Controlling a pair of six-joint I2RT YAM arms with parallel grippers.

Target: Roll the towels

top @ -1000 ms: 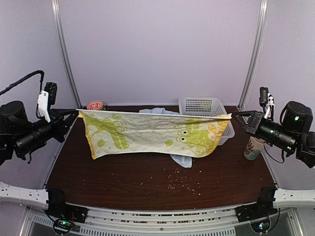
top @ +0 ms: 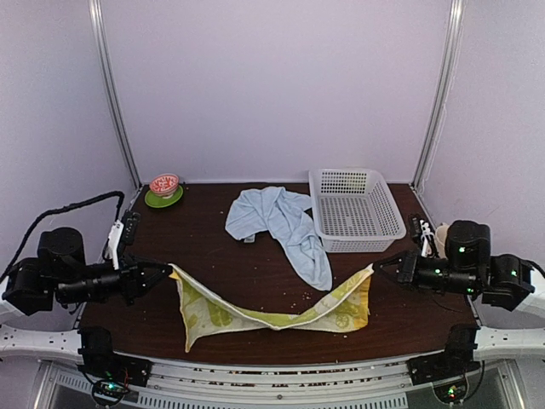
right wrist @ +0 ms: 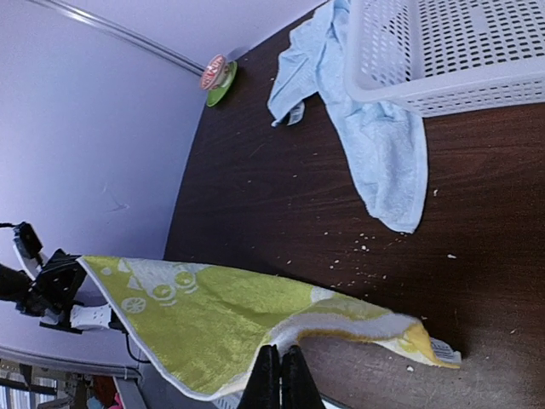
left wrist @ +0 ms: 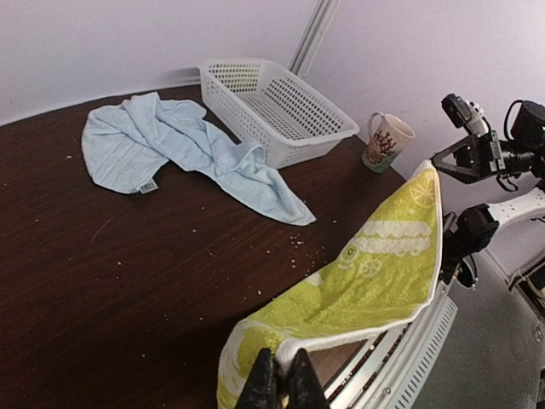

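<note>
A yellow-and-white patterned towel [top: 272, 324] sags between my two grippers near the table's front, its lower part down at table level. My left gripper [top: 169, 271] is shut on its left corner; in the left wrist view the fingers meet on the white hem. My right gripper [top: 378, 269] is shut on the opposite corner, also seen between the fingertips in the right wrist view. A light blue towel [top: 272, 217] lies crumpled behind, on the middle of the dark table.
An empty white basket [top: 358, 209] stands at the back right, a mug [left wrist: 385, 145] near the right edge. A red-and-white bowl [top: 163, 183] on a green dish sits back left. The table [top: 145, 332] is otherwise clear at left, with scattered crumbs in the middle.
Both grippers have come down, toward the front and slightly inward with the towel, which changed from stretched taut to sagging, uncovering more of the blue towel and basket.
</note>
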